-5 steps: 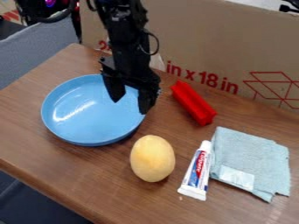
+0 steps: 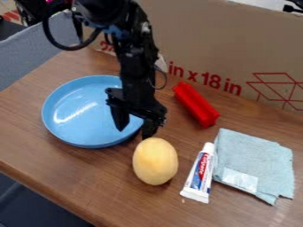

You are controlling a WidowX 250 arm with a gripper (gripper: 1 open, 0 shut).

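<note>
The black arm's gripper (image 2: pixel 135 119) is low over the right side of a blue plate (image 2: pixel 73 115), with its fingers pointing down just behind a yellow oval object (image 2: pixel 155 161) on the table. Whether the fingers are open or hold anything is hard to tell against the dark arm. A red cylindrical object (image 2: pixel 196 104) lies behind and to the right. A toothpaste tube (image 2: pixel 200 173) lies right of the yellow object.
A folded grey-blue cloth (image 2: pixel 256 162) lies at the right of the wooden table. A cardboard box (image 2: pixel 225 49) stands along the back. The table's left edge drops away at the front left.
The gripper has moved down and toward the front, closer to the yellow object. The objects on the table have stayed where they were.
</note>
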